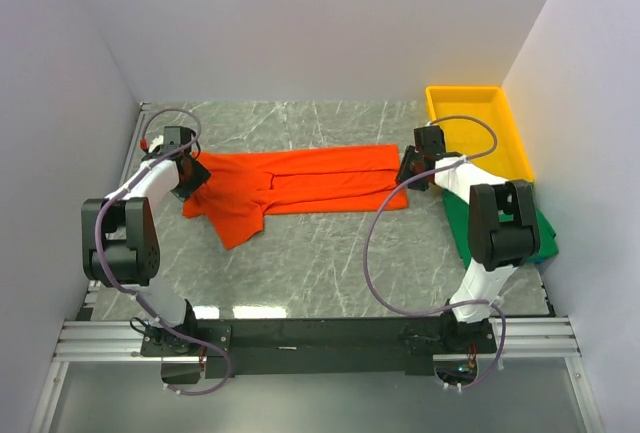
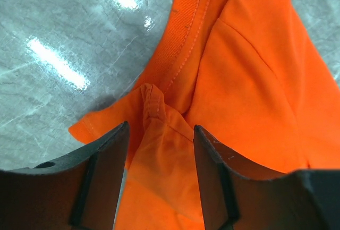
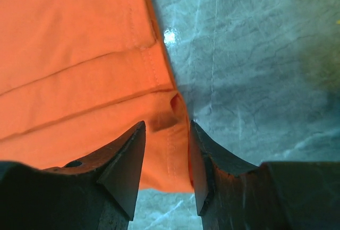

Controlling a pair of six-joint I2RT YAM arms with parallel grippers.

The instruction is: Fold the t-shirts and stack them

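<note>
An orange t-shirt (image 1: 300, 179) lies lengthwise across the table, folded into a long strip, with one sleeve sticking out toward the front at its left part. At its left end is my left gripper (image 1: 196, 181); in the left wrist view a raised fold of the orange cloth (image 2: 154, 129) lies between its parted fingers. My right gripper (image 1: 408, 169) is over the shirt's right end. In the right wrist view its parted fingers (image 3: 127, 158) stand on either side of the hem edge (image 3: 180, 118), where the layers gape slightly. Neither gripper is closed on the cloth.
A yellow bin (image 1: 485, 118) stands at the back right. Green cloth (image 1: 460, 233) lies in front of it, partly under the right arm. The table (image 1: 330, 263) in front of the orange shirt is bare.
</note>
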